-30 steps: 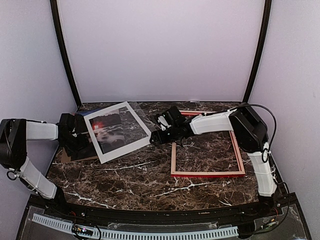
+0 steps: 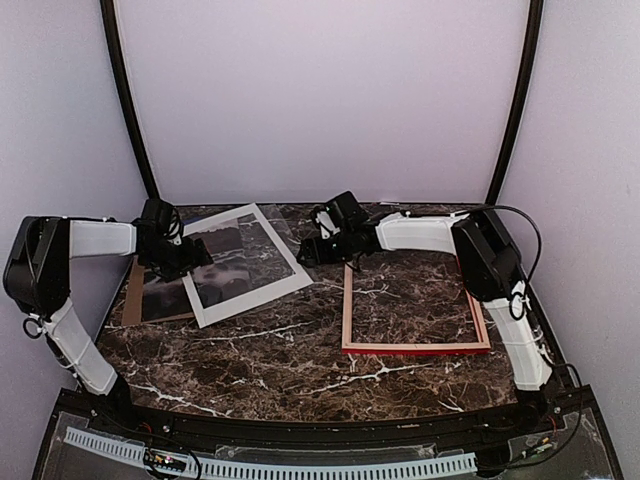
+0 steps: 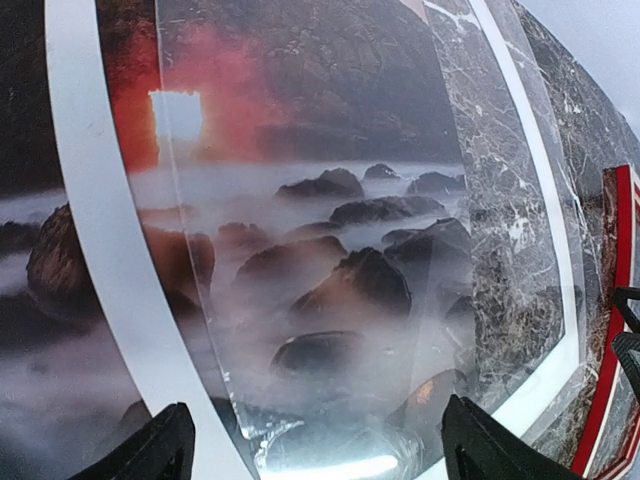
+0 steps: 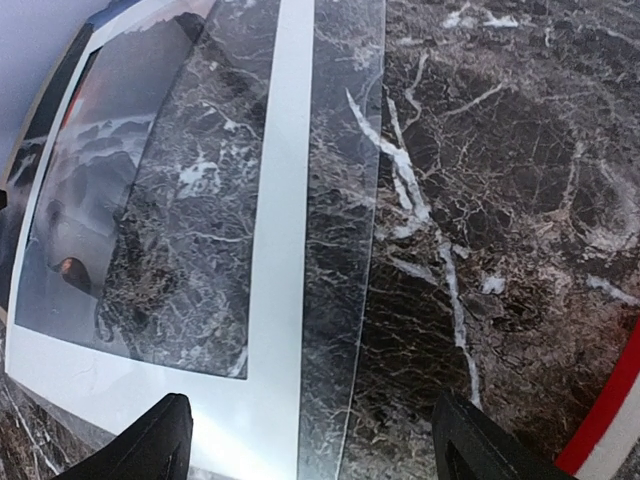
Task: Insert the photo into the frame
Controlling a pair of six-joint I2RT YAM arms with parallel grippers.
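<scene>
The photo, misty rocks with a red sun, lies at the left of the table, partly under a white mat border and a clear sheet. To the right is the empty red-edged frame, its back part hidden by my right arm. My left gripper is over the photo and mat's left side, fingers apart and nothing between them. Over the mat's right corner, my right gripper stands open, with the mat edge and clear sheet showing beyond its fingers. Contact with them cannot be told.
A brown board shows at the left under the photo. The dark marble table is clear along the front. Between mat and frame runs a narrow bare strip.
Both grippers have moved toward the back of the table, the left one also rightward over the mat. The mat's right corner sits where it was before. The frame has stayed put.
</scene>
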